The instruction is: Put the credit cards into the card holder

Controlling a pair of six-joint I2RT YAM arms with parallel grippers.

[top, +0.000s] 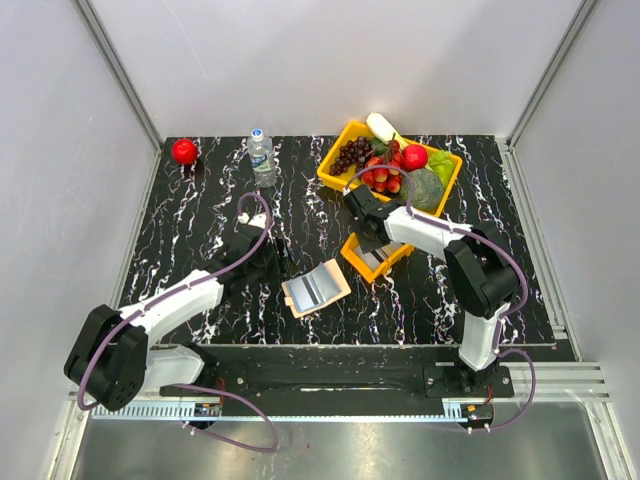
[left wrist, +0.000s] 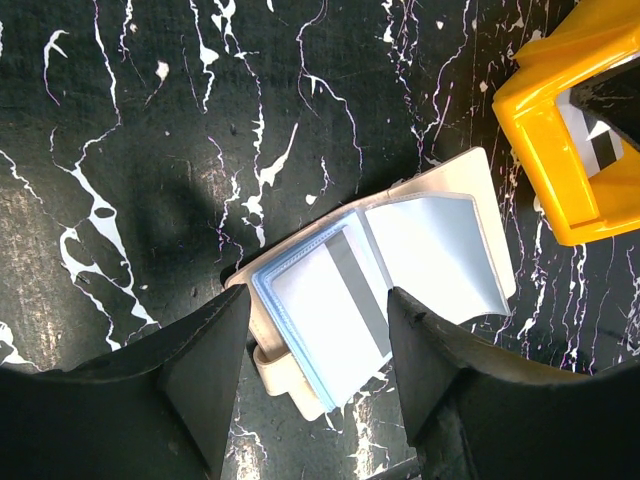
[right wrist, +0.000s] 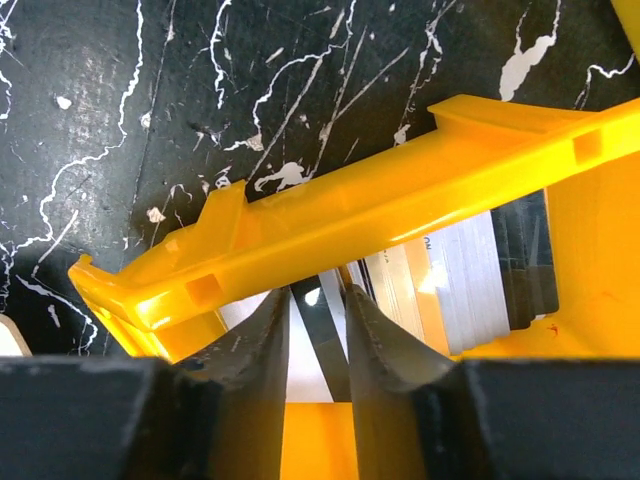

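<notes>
The card holder (left wrist: 435, 235) lies spread on the table, beige with clear sleeves. A white card with a dark stripe (left wrist: 330, 300) shows in its left sleeve. Above it, my left gripper stands open and empty, its fingers apart. In the right wrist view, a yellow basket (right wrist: 330, 235) contains several credit cards (right wrist: 465, 275) in a row. My right gripper is at this basket with parted fingers. Between and behind them shows a white card with a black stripe (right wrist: 318, 330); whether the fingers touch it cannot be told.
A larger yellow basket of fruit and vegetables (top: 335, 182) stands behind the card basket. A water bottle (top: 262, 160) and a red ball (top: 184, 151) stand at the back left. The table in front of the card basket is clear.
</notes>
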